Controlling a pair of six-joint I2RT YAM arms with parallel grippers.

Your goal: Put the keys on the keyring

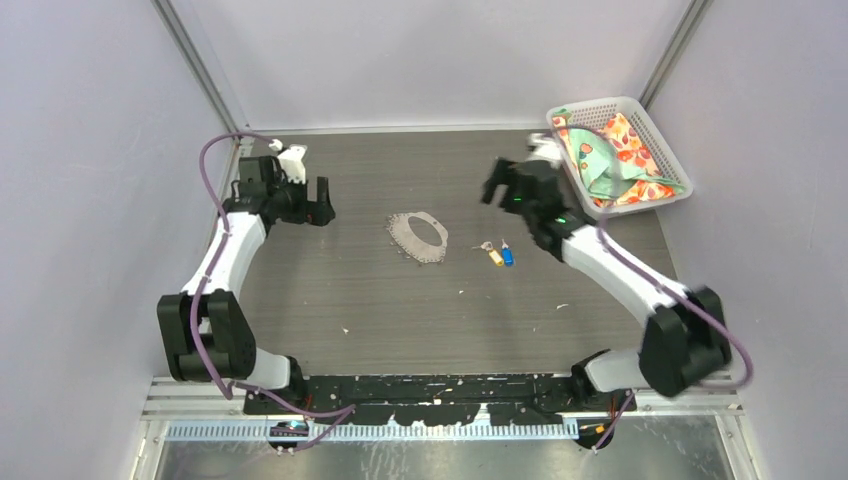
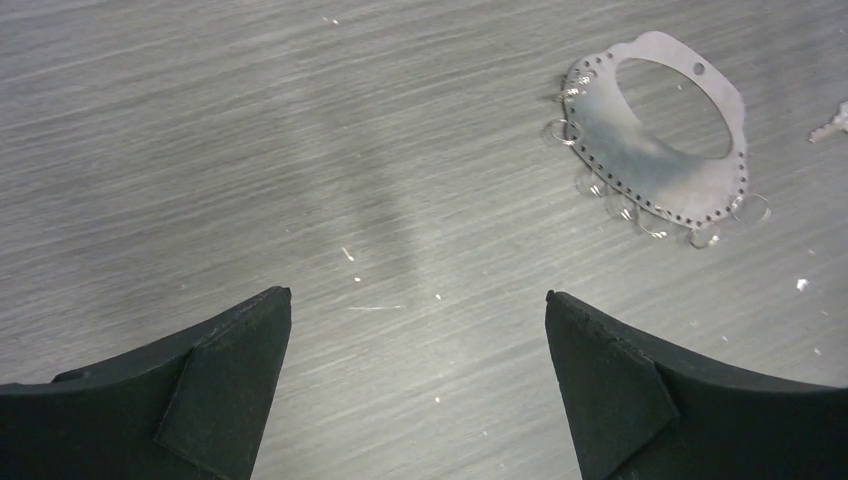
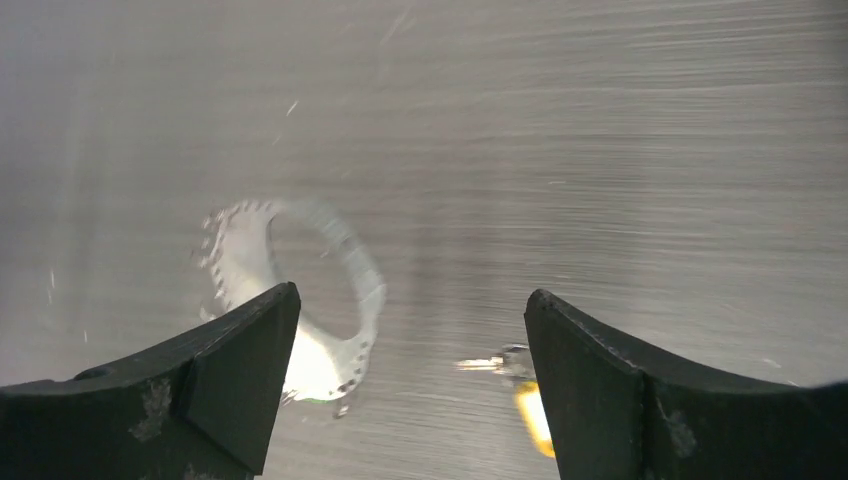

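A pale crescent-shaped plate (image 1: 405,238) with small rings along its outer edge lies flat near the middle of the table. To its right, apart from it, are a key with a yellow tag (image 1: 496,258) and one with a blue tag (image 1: 507,256). My left gripper (image 1: 320,203), over the left side, stands open and empty. Beyond and above the keys hangs my right gripper (image 1: 497,190), its fingers apart. Between those fingers the right wrist view shows the plate (image 3: 243,258) and the yellow tag (image 3: 532,412) below, neither held; the blue tag is hidden there.
A white basket (image 1: 640,118) with orange and green patterned cloth fills the far right corner. Small white scraps are scattered over the table (image 1: 420,320). Free surface surrounds the plate and keys.
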